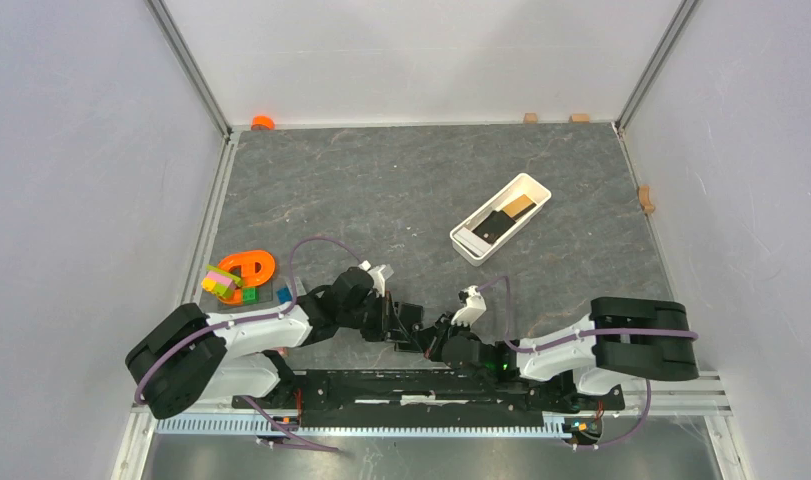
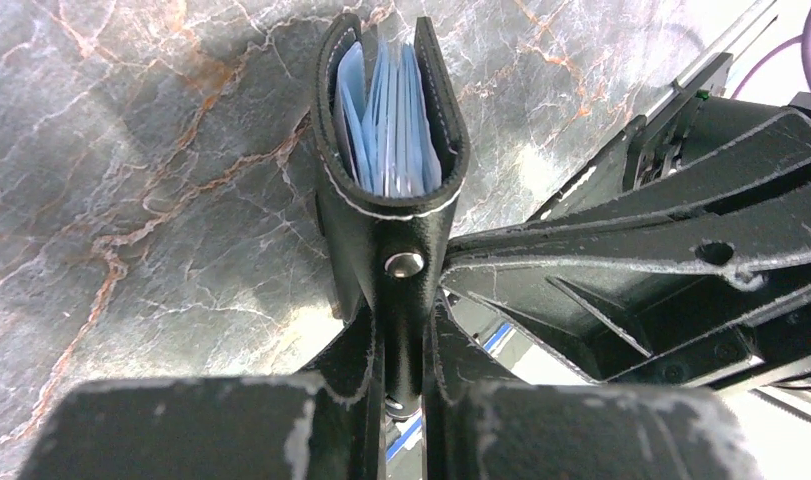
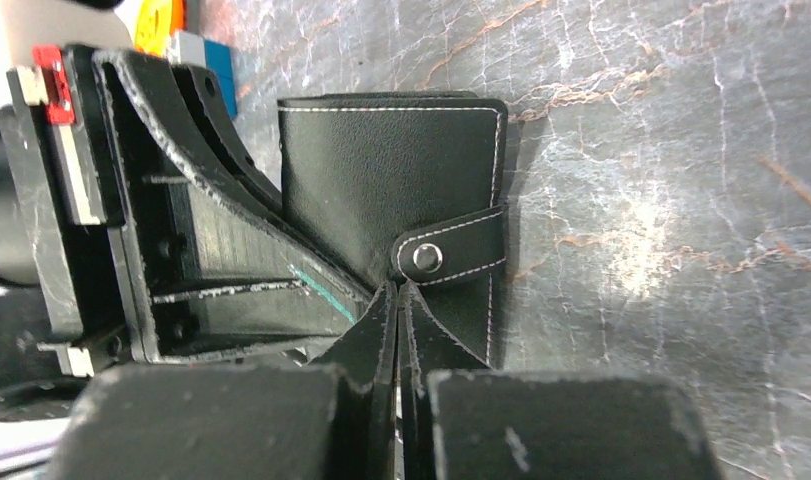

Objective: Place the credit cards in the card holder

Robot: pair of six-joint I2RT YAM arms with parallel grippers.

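The black card holder [image 2: 396,235] stands on edge in the left wrist view, its bluish clear sleeves [image 2: 389,130] fanned between the covers. My left gripper is shut on the holder from the near side. In the right wrist view the holder's flat cover [image 3: 381,170] shows, with a strap [image 3: 461,245] and metal snap lying against it. There my right gripper is shut close to the strap, and nothing shows between its fingers; whether they touch the holder I cannot tell. From these views I cannot make out any cards inside the sleeves.
A white tray [image 1: 536,192] at right of centre holds flat black, tan and whitish pieces. Orange, yellow and green toys [image 1: 249,268] lie at the left edge. The grey table [image 1: 381,190] is clear at the back. Both arms crowd the front middle.
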